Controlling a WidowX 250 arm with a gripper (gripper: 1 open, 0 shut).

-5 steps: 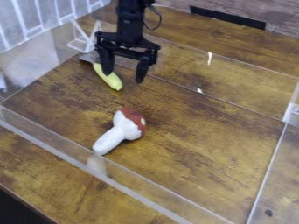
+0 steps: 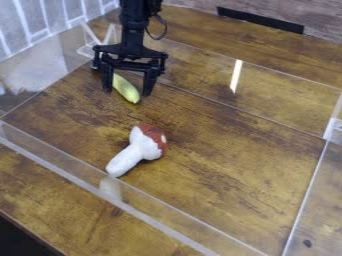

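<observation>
My black gripper point(image 2: 128, 80) is low at the back left of the walled area, its fingers on either side of a long yellow-green object point(image 2: 127, 91) lying on the wood. I cannot tell whether the fingers touch it. A white plush toy with a red-brown top point(image 2: 139, 150), mushroom-like in shape, lies on its side in the front middle, apart from the gripper.
Clear plastic walls point(image 2: 197, 237) border the wooden floor point(image 2: 247, 170) on several sides. The right of the floor is clear. A dark strip point(image 2: 261, 20) stands at the back.
My gripper has shifted left over the yellow-green object, and its fingers are about as far apart as before. The plush toy is unmoved.
</observation>
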